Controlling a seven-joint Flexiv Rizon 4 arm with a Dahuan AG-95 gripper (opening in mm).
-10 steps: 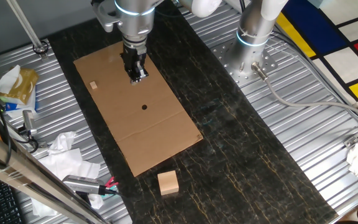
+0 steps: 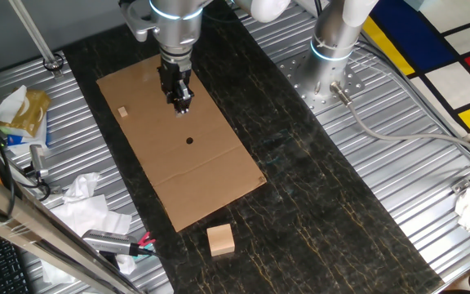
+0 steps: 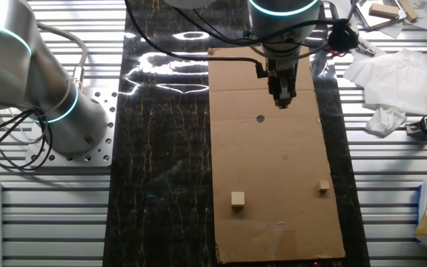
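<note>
My gripper (image 2: 184, 109) hangs over the brown cardboard sheet (image 2: 206, 175), its fingertips close together and nothing visible between them. In exterior view 2 the gripper (image 3: 282, 104) points down, above and to the right of the dark round spot (image 3: 261, 119) on the cardboard. A pale wooden cube (image 3: 238, 199) sits on the sheet, apart from the gripper; the arm hides it in exterior view 1. Near the sheet's edge lies a smaller wooden block (image 2: 122, 112). Beyond the sheet's other end, a larger wooden block (image 2: 220, 239) rests on the dark marbled tabletop (image 2: 317, 212).
Bare tabletop stretches between the cardboard and the robot's base (image 2: 325, 77). Off to the side are a tissue box (image 2: 29, 114), white crumpled paper (image 2: 88, 212) and a grey tool (image 2: 111, 243). Cables loop close to the arm in exterior view 2.
The gripper's fingers have come together from a wider opening. The arm itself has hardly moved, and the visible blocks and cardboard lie where they were.
</note>
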